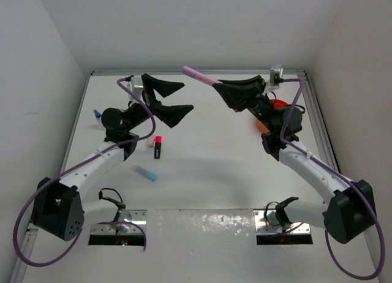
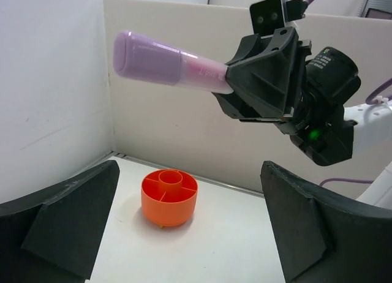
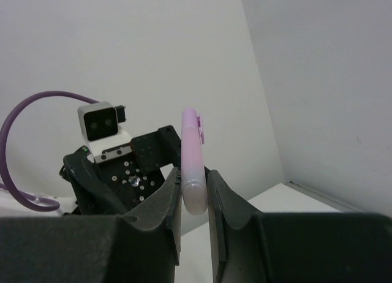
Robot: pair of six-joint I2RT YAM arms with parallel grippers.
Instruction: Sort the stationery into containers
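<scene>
A long lilac pen-like item (image 1: 199,75) (image 2: 165,62) (image 3: 192,154) is held in my right gripper (image 1: 231,93), raised above the table and pointing toward the left arm. My left gripper (image 1: 179,101) stands open with nothing between its fingers, left of that item. An orange round container with compartments (image 2: 168,200) sits at the table's right, partly hidden by the right arm in the top view.
On the white table (image 1: 202,166) lie a blue bottle (image 1: 97,117), a black-and-pink marker (image 1: 157,147), a pale item (image 1: 150,142) and a light blue item (image 1: 146,173). The middle is clear. Walls enclose the back and sides.
</scene>
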